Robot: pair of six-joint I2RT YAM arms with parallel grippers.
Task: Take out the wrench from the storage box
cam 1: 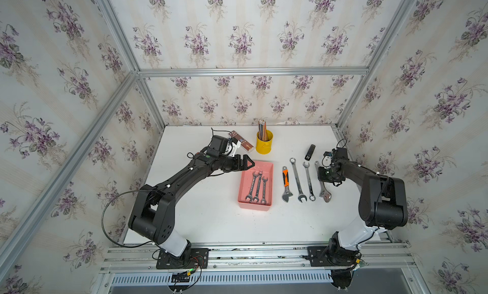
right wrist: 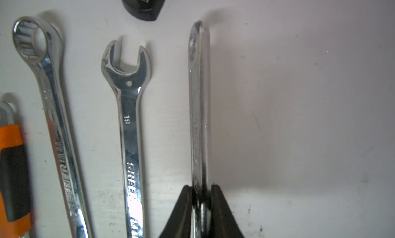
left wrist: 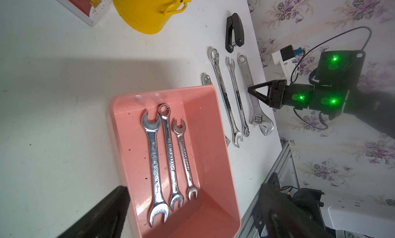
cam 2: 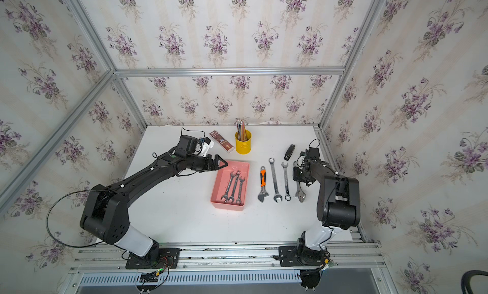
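Note:
The pink storage box [cam 1: 243, 192] holds three wrenches; in the left wrist view a large double open-end wrench [left wrist: 153, 164], a combination wrench [left wrist: 169, 155] and a small open-end wrench [left wrist: 183, 155] lie side by side. My left gripper [cam 1: 248, 163] is open and empty at the box's far left corner, its blurred fingers [left wrist: 117, 211] spread wide. At the far right, my right gripper has its fingers close on both sides of a silver adjustable wrench [right wrist: 198, 102], which stands tilted off its edge. Whether they still grip it is unclear.
An orange-handled adjustable wrench [cam 1: 285, 177] and two silver wrenches, one long [cam 1: 298, 179] and one shorter [cam 1: 309, 179], lie right of the box. Behind stand a yellow cup [cam 1: 263, 144] of pencils and a black stapler [cam 1: 310, 152]. The front table is clear.

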